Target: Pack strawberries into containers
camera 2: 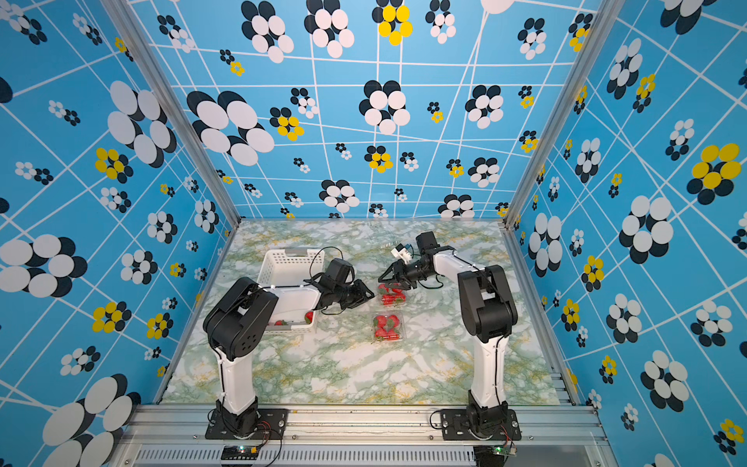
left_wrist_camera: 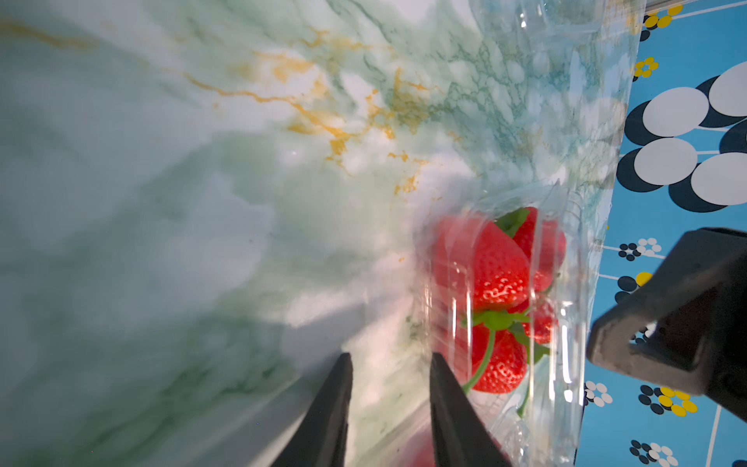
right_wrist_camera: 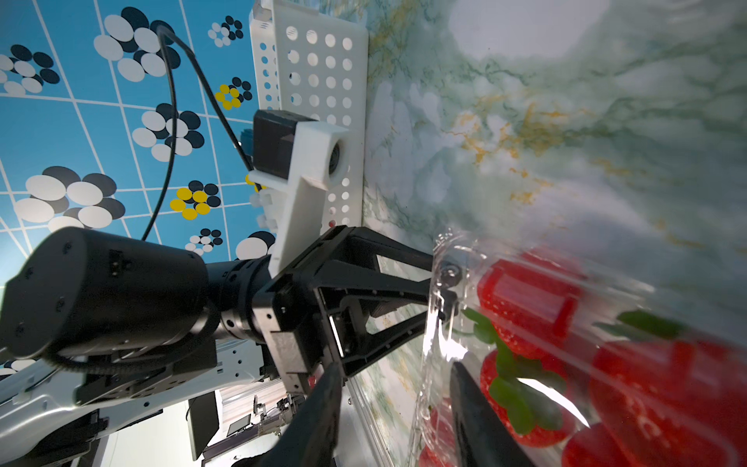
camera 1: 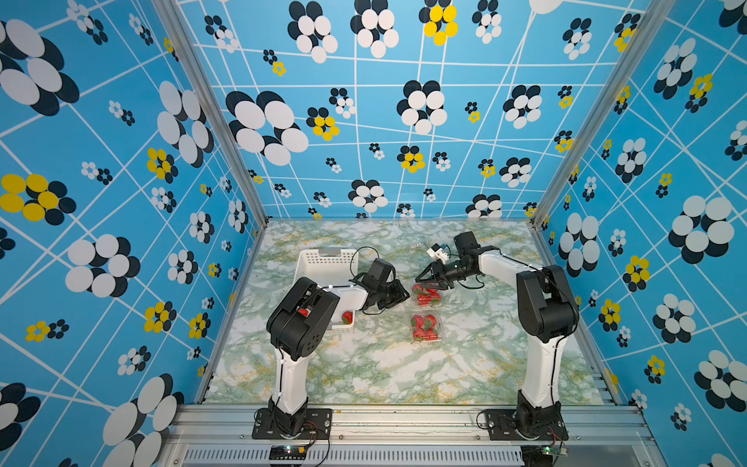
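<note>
Two clear containers hold red strawberries: the far one point(camera 1: 427, 294) lies between my grippers and the near one point(camera 1: 426, 327) in front of it. At the far container's left side is my left gripper point(camera 1: 406, 296); in the right wrist view its fingertips touch or nearly touch the clear wall. My right gripper point(camera 1: 421, 280) hovers at the back of that container. Each gripper is part open, a gap showing between the left fingers and between the right fingers, with no strawberry in either gap. Packed strawberries point(left_wrist_camera: 486, 260) show through the plastic.
A white perforated basket point(camera 2: 268, 264) stands at the left, partly hidden by my left arm, with a few strawberries point(camera 2: 309, 316) at its front. Another clear plastic piece point(left_wrist_camera: 560, 39) lies farther back. The front and right of the marbled table point(camera 1: 490, 358) are free.
</note>
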